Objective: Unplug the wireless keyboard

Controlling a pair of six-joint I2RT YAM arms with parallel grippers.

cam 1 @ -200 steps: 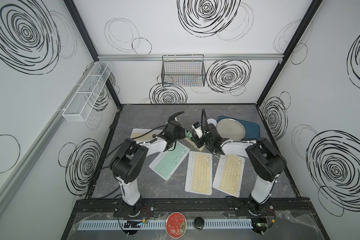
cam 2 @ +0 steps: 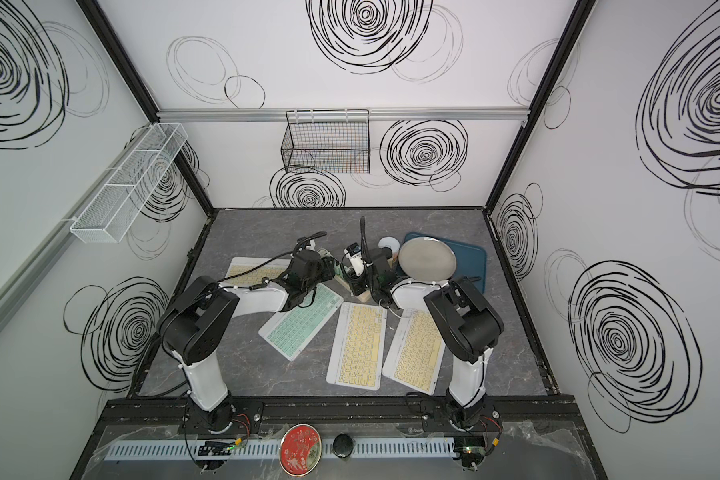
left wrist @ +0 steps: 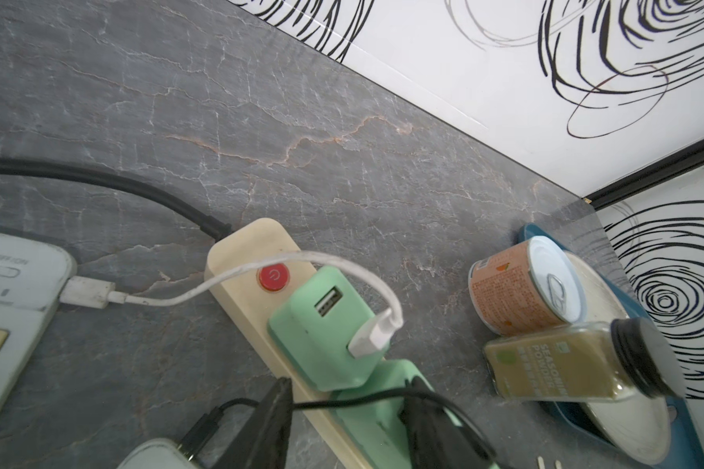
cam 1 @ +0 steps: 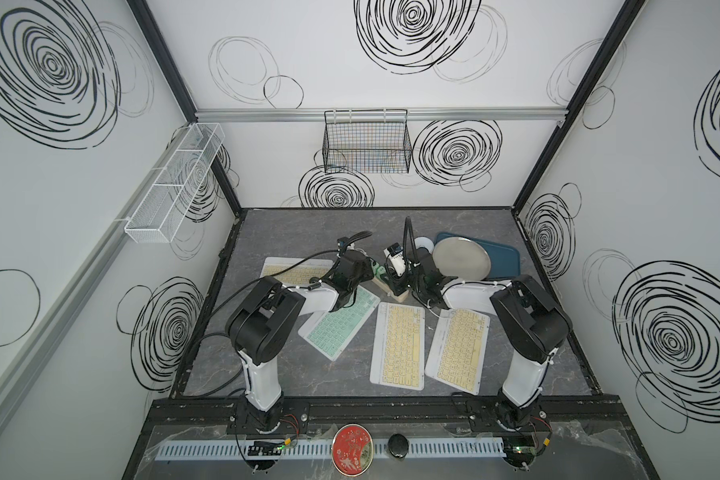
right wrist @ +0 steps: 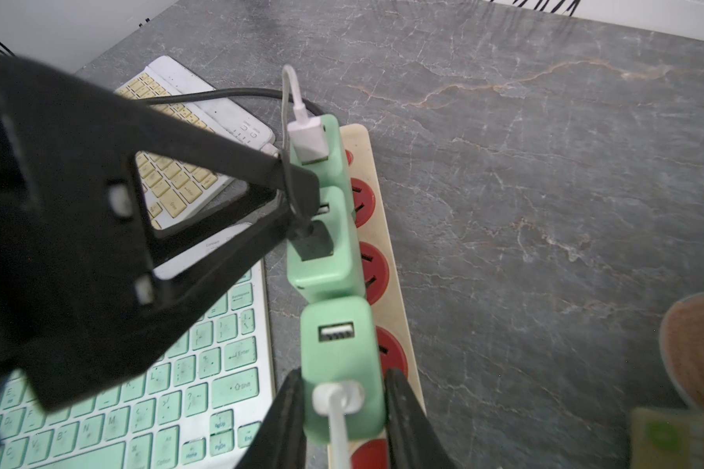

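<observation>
A beige power strip [left wrist: 230,258] holds several mint USB chargers [left wrist: 313,328] with cables plugged in. My left gripper stands part open over the middle charger, where a black cable runs across its fingers. My right gripper is shut on the near charger [right wrist: 336,312], which has a white cable plug in it. A white keyboard with yellow keys [right wrist: 176,187] has a white cable at its edge; a mint-key keyboard [cam 1: 336,320] lies below the strip.
Two more keyboards [cam 1: 400,344] lie at the front right. A can [left wrist: 508,281], a seasoning bottle [left wrist: 547,363], a plate [cam 1: 460,257] and a blue tray [cam 1: 500,260] sit right of the strip. The back left of the table has a yellow-key keyboard on it.
My left arm has shifted slightly over the past second, its gripper still near the strip's middle. The right arm looks unmoved.
</observation>
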